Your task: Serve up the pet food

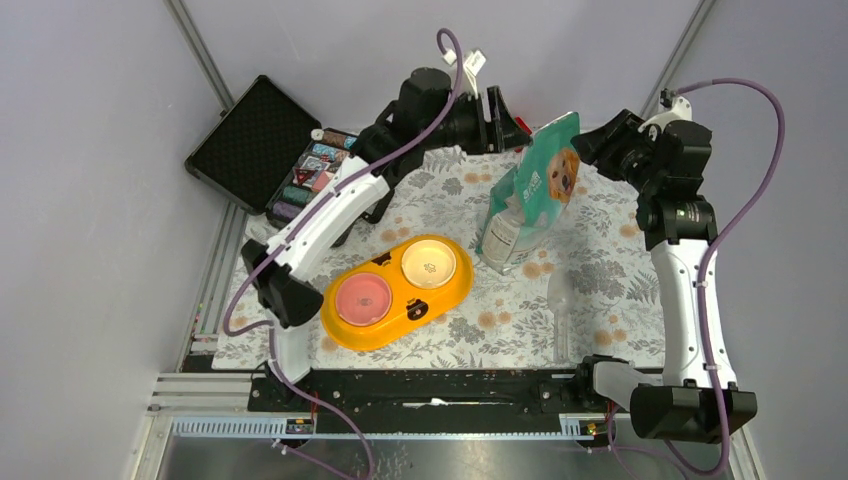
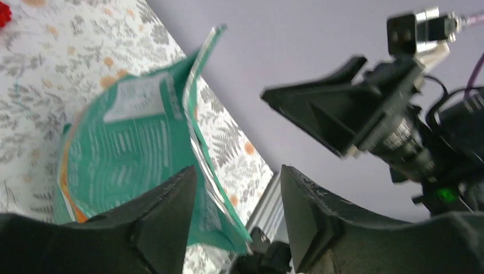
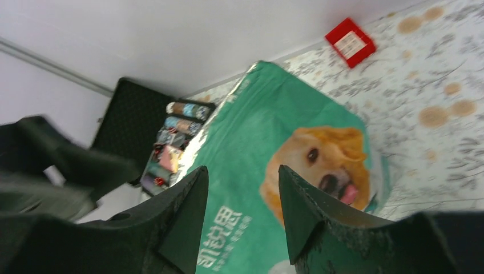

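Note:
The green pet food bag, with a dog's face on its front, stands upright at the back right of the table. Its upper edge looks pinched together in the left wrist view. My left gripper is open just left of the bag top, and my right gripper is open just right of it. Neither has visible hold of the bag. A yellow holder carries a pink bowl and a cream bowl, both apparently empty. A clear scoop lies at the front right.
A red box sits behind the bag, partly covered by my left gripper from above. An open black case with several small items stands at the back left. Patterned table is free between holder and scoop.

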